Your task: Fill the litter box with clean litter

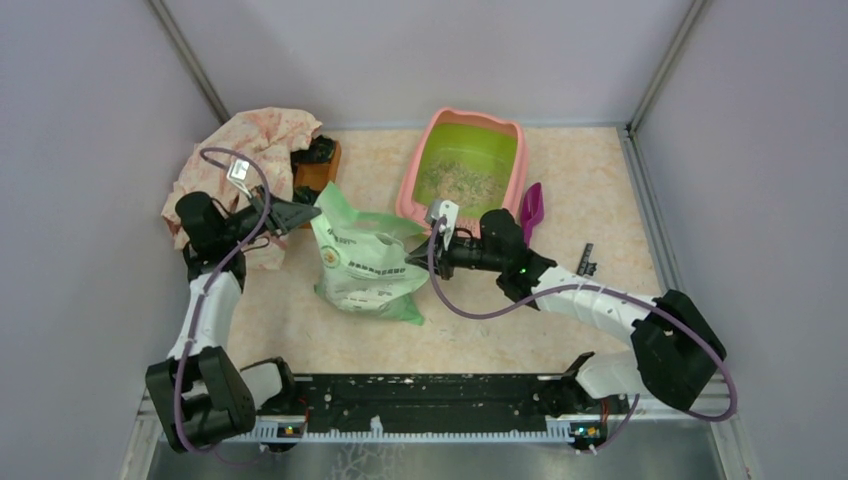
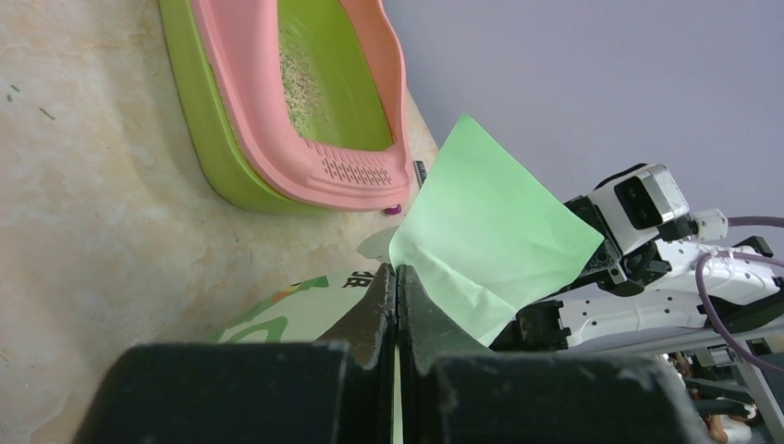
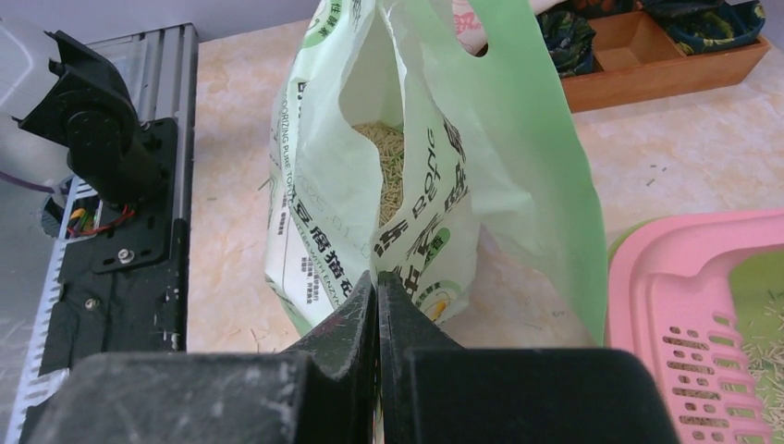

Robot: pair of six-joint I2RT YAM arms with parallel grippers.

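Note:
A green-white litter bag [image 1: 365, 265] stands open on the table, pellets showing inside in the right wrist view. My left gripper is shut on the bag's upper edge at its left, with a pale green flap rising beyond the fingertips. My right gripper is shut at the bag's right side, on the printed plastic edge by the opening, as far as shows. The pink-rimmed green litter box [image 1: 408, 185] stands behind the bag to the right, with a scattering of litter on its floor.
A purple scoop [image 1: 532, 208] lies right of the box, with a small black object [image 1: 586, 260] nearer the right edge. A crumpled cloth [image 1: 240, 150] and wooden organiser [image 3: 647, 83] are at the back left. Bare table lies in front of the bag.

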